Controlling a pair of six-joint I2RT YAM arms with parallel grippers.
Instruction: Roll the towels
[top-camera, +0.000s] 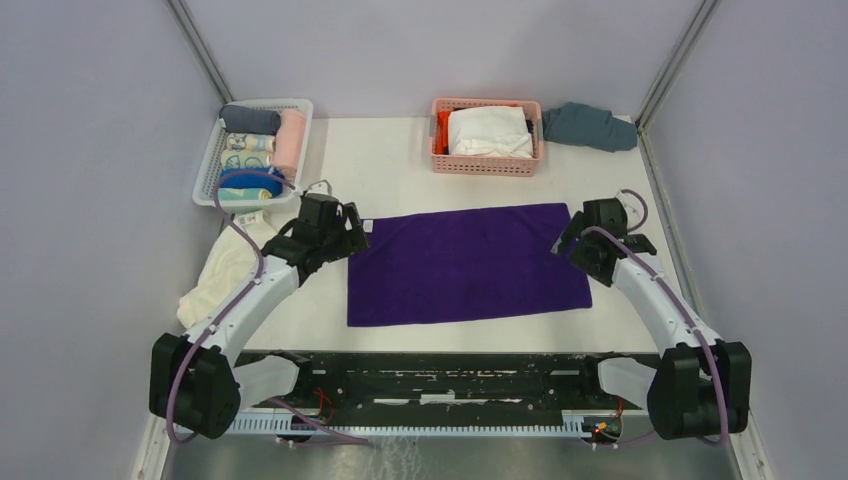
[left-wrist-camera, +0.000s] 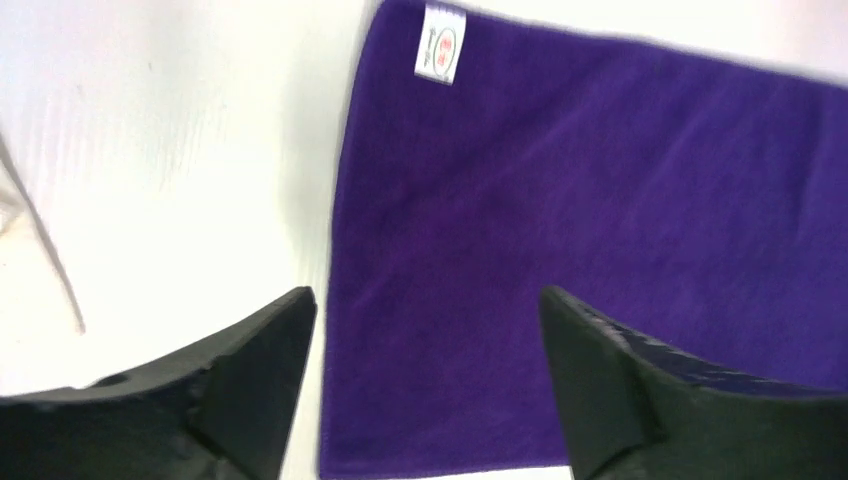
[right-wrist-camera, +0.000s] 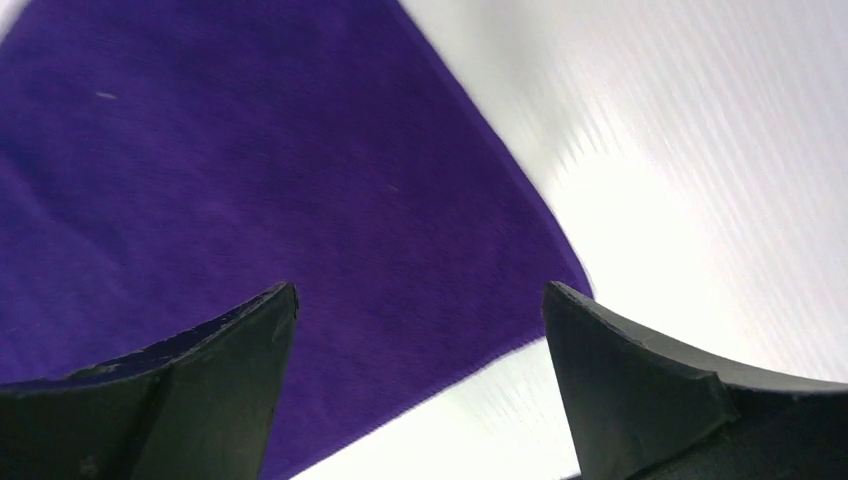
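Note:
A dark purple towel lies spread flat across the middle of the table, a white label at its back left corner. My left gripper hovers just off that left end; in the left wrist view its fingers are apart over the towel's left edge, with nothing between them. My right gripper is open above the towel's right end, and the right wrist view shows the front right corner of the towel under it.
A white basket of rolled towels stands back left, a cream cloth below it. A pink basket with folded cloths and a grey-blue cloth are at the back. The table strip behind the towel is clear.

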